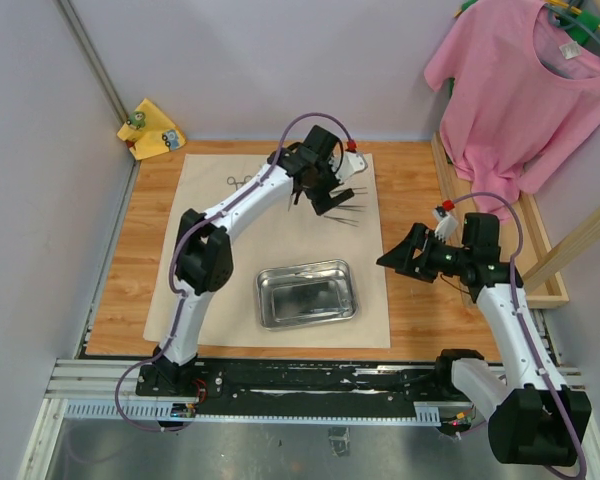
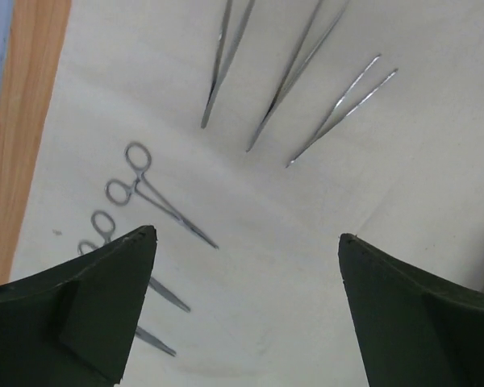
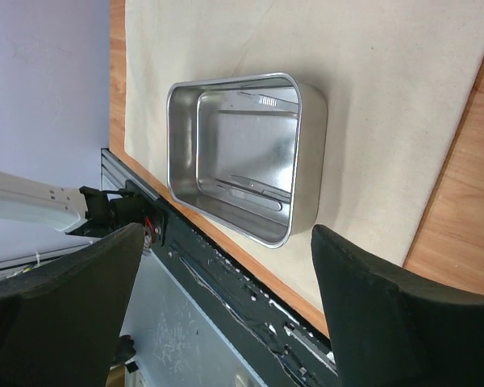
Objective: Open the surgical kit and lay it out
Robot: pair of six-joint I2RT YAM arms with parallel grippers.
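Note:
My left gripper [image 1: 330, 195] is open, raised above the cream sheet [image 1: 200, 280]. In the left wrist view, forceps with ring handles [image 2: 169, 205] lie in a row, with several tweezers [image 2: 282, 89] fanned out beyond them, none between the fingers. The steel tray [image 1: 305, 319] sits on the front of the sheet; the right wrist view shows a few slim instruments [image 3: 250, 193] inside it. My right gripper [image 1: 405, 255] hangs over the wood at the sheet's right, fingers apart, empty.
A wooden rack [image 1: 545, 290] with a pink shirt [image 1: 520, 100] stands at the right. A yellow cloth [image 1: 155, 130] is at the back left. The sheet's left part is partly hidden by my left arm.

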